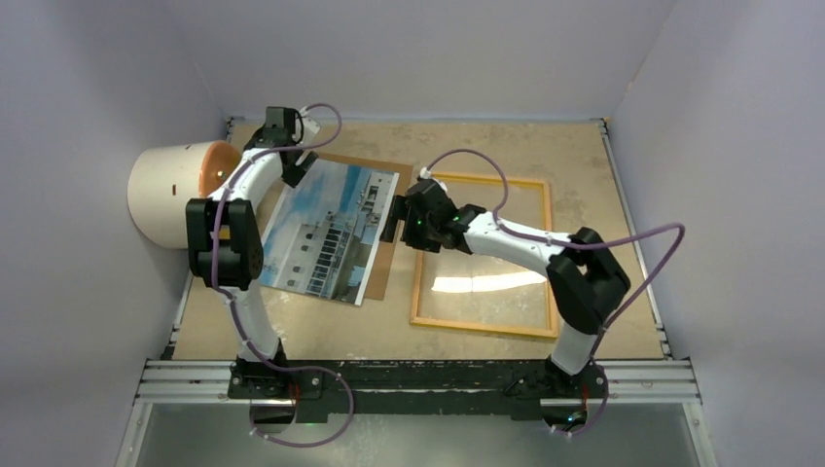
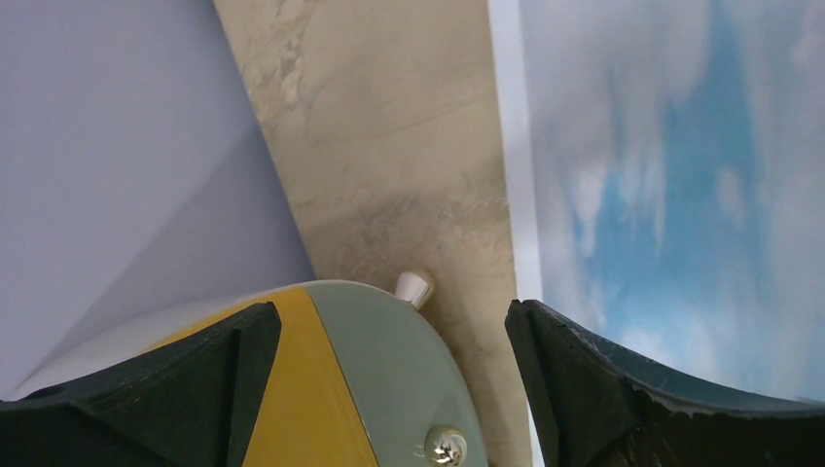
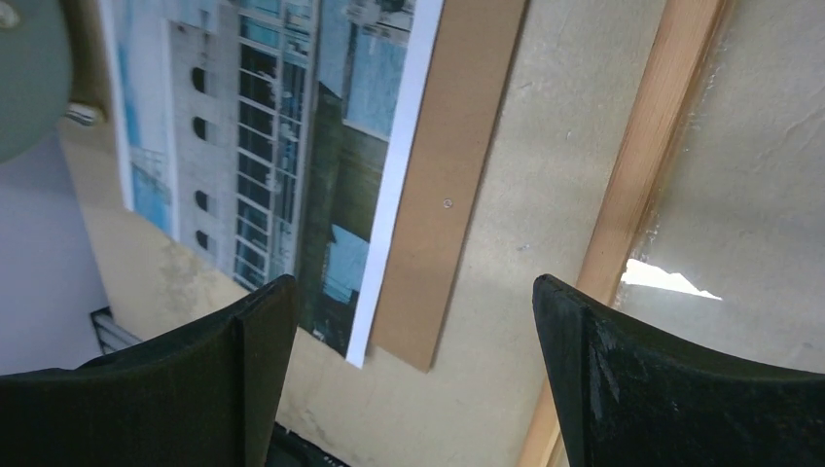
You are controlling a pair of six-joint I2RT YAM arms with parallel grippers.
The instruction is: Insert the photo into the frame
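Observation:
In the top view the photo point(image 1: 326, 238) of a white building under blue sky lies on a brown backing board point(image 1: 387, 263), which shows along its right and top sides. To the right, flat on the table, is the empty wooden frame point(image 1: 486, 331). My left gripper point(image 1: 304, 165) hangs open over the photo's top left corner; its wrist view shows the photo's white left edge point(image 2: 520, 195) with nothing between the fingers. Open and empty too, my right gripper point(image 1: 397, 232) is above the strip between photo and frame. Its wrist view looks down on the photo's right border point(image 3: 391, 199) and the board point(image 3: 443, 175).
A white cylinder point(image 1: 165, 195) with a coloured, knobbed end stands close beside my left arm, at the photo's left. Walls close off the back and sides. Bare table point(image 1: 360, 336) shows in front of the photo.

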